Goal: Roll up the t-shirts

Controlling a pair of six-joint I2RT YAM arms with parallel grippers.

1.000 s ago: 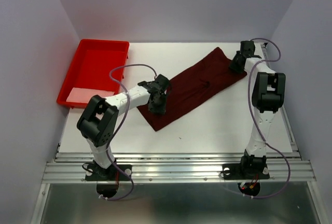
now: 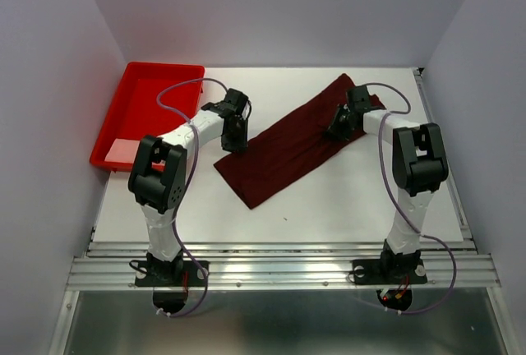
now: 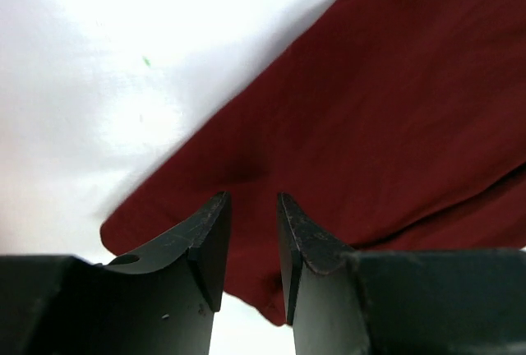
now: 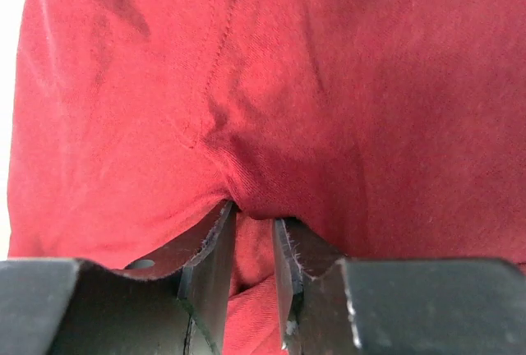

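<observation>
A dark red t-shirt (image 2: 283, 151) lies flat and stretched diagonally across the white table, from lower left to upper right. At its left end, near the upper edge, my left gripper is just over the cloth, its fingers a little apart, a small crease showing at its fingertips. Toward the other end is my right gripper, its fingers part open with a narrow gap. A raised fold of the shirt (image 4: 271, 182) touches its fingertips; in the right wrist view the cloth looks brighter red. The far right end of the shirt is partly hidden under the right arm.
A red bin (image 2: 152, 84) stands at the left, a folded pink cloth (image 2: 123, 151) in its front corner. White table (image 2: 329, 207) lies bare in front of the shirt and behind it.
My right gripper has moved left and inward along the shirt from its far right end. The left gripper went up and left. The shirt lies nearly unchanged.
</observation>
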